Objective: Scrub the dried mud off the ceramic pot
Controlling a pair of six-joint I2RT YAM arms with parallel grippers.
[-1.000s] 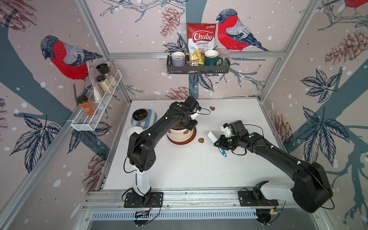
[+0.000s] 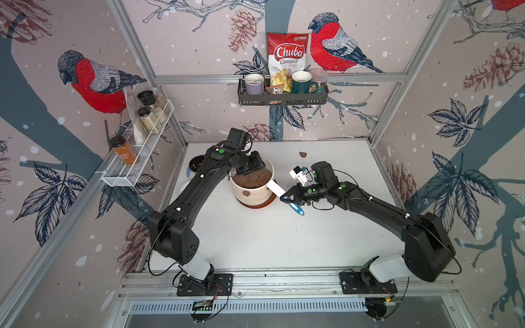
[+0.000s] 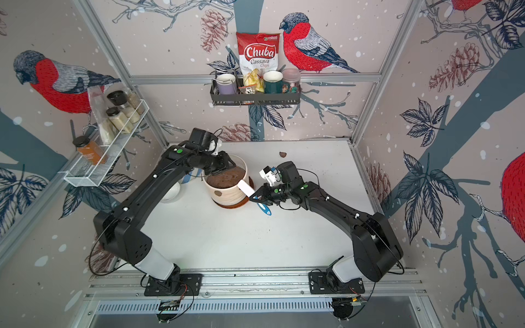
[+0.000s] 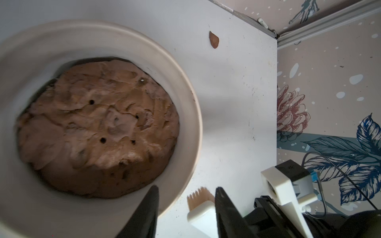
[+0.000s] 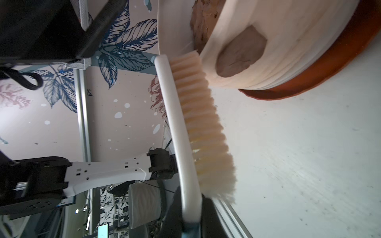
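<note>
The pale ceramic pot point(image 2: 258, 194) stands on a terracotta saucer point(image 5: 317, 81). Brown mud point(image 4: 103, 130) fills its bottom half inside, and a dark mud patch point(image 5: 242, 51) marks the outer wall. My right gripper is shut on the scrub brush point(image 5: 178, 130), just right of the pot. The brush's white head reaches up to the pot's side; whether it touches I cannot tell. Over the rim hangs my left gripper, fingers apart and nothing between them. The brush's blue handle point(image 3: 264, 208) sticks out below the right gripper.
One brown flake point(image 2: 303, 154) lies toward the back of the table. At back left, partly behind my left arm, are a blue-and-white striped bowl point(image 2: 195, 163), dark inside, and a white bowl point(image 3: 172, 191). The table's front and right are clear.
My left arm has swung left across the pot, with its gripper now over the pot's back left. The right gripper has carried the brush left, up to the pot's side.
</note>
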